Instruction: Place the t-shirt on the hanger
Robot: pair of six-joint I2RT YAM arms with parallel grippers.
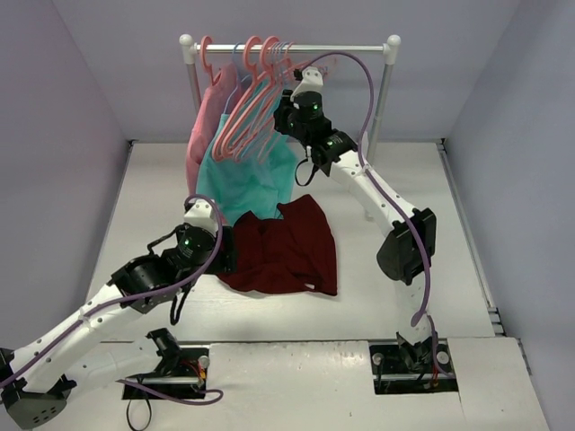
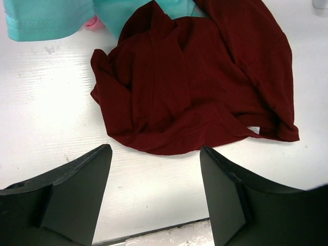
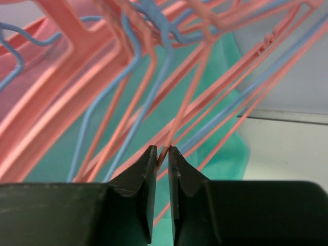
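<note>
The dark red t-shirt [image 1: 283, 247] lies crumpled on the white table below the rack. At its left edge is my left gripper, open and empty in the left wrist view, with the shirt [image 2: 205, 102] crumpled beyond its fingertips. Several pink and blue hangers [image 1: 243, 126] hang from the rack's rail. Among their right-hand ones is my right gripper. Its fingers are closed together around the thin arm of a pink hanger [image 3: 185, 100], which passes between the tips.
A pink garment [image 1: 203, 135] and a turquoise garment [image 1: 247, 184] hang on the rack's left side, the turquoise one reaching down to the shirt. The white rail [image 1: 350, 48] is bare toward its right end. Table space right of the shirt is clear.
</note>
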